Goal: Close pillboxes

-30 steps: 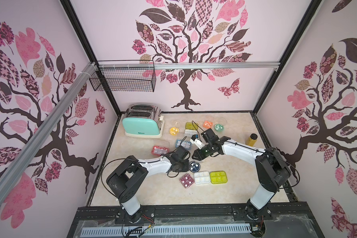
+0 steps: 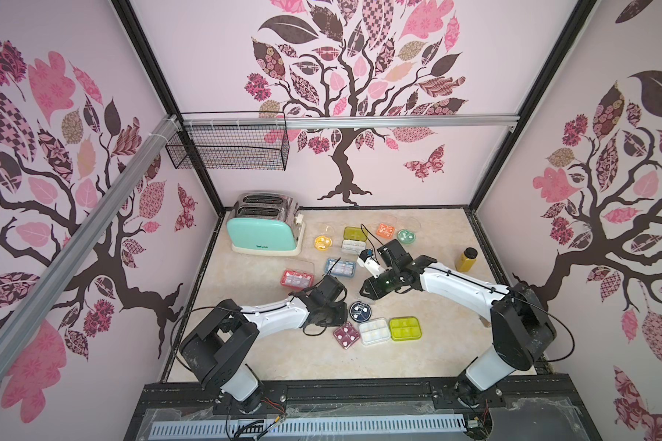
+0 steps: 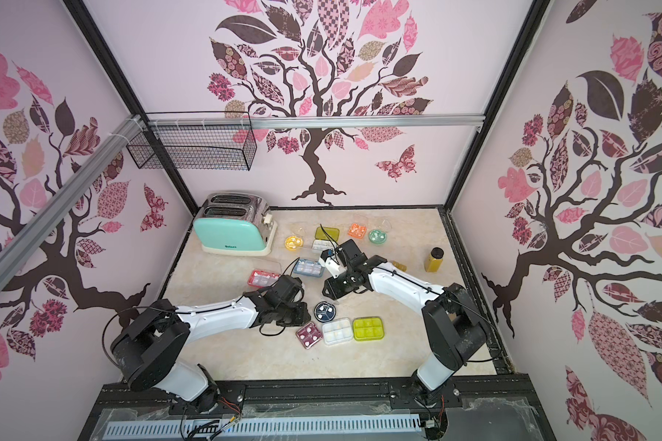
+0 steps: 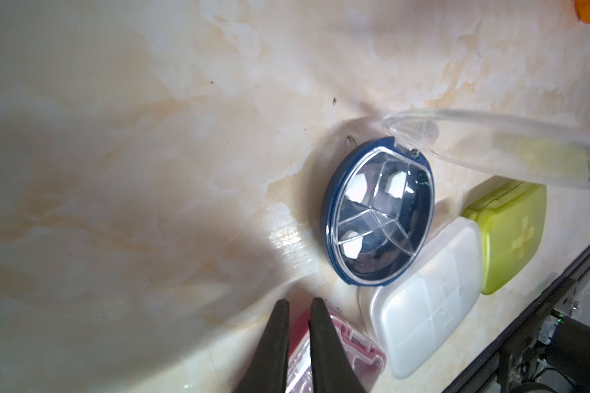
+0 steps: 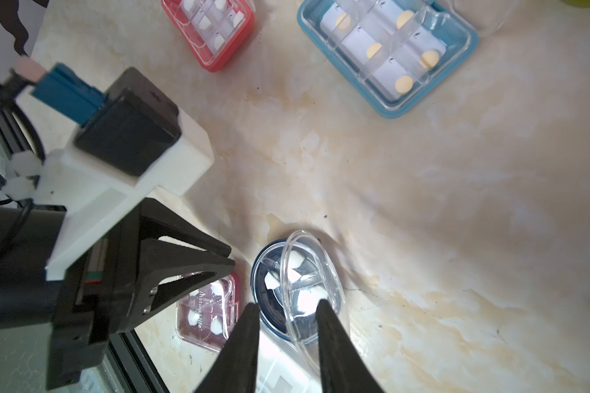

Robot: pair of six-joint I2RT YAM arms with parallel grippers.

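The round navy pillbox lies on the table with its clear lid standing raised and white pills inside. My left gripper is just left of it, above the pink pillbox, its fingers part open with nothing seen between them. My right gripper hangs over the navy pillbox near the raised lid, fingers apart. A white pillbox and a lime pillbox look closed at the front. A red pillbox and a blue pillbox stand open farther back.
More pillboxes, yellow, orange and green, stand at the back. The toaster is back left, a yellow bottle at the right. Bare table lies at the front edge and on the right.
My left gripper has moved slightly left and towards the front, away from the navy pillbox. My right arm has shifted a little to the right.
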